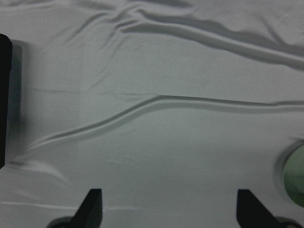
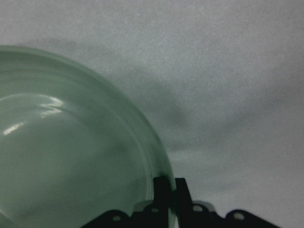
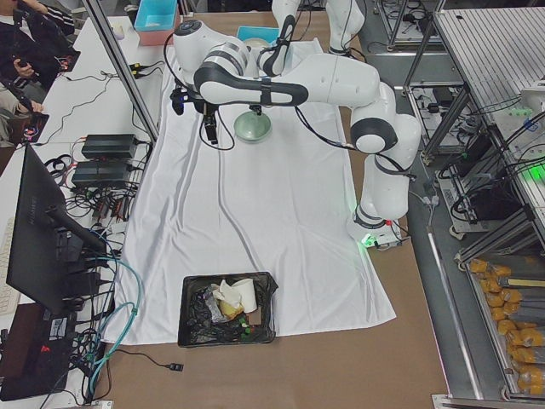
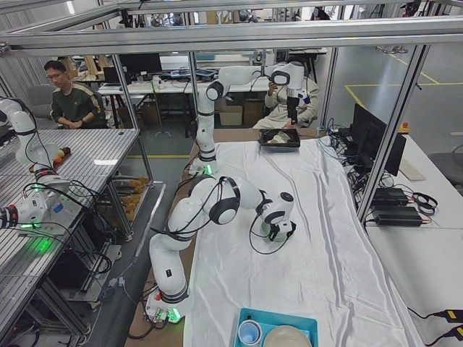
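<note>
A green bowl (image 2: 71, 147) rests on the white cloth near the middle of the table, also visible in the camera left view (image 3: 252, 126). My right gripper is at its rim, one finger inside and one outside, shut on it. My left gripper hangs high over the cloth, open, with only cloth below between its fingers; the bowl shows at the right edge of the left wrist view.
A black lined tray (image 3: 226, 332) with mixed items sits at one end of the table. At the other end is a blue tray (image 4: 307, 329) with a cup and plate. The cloth between is clear except for the green bowl.
</note>
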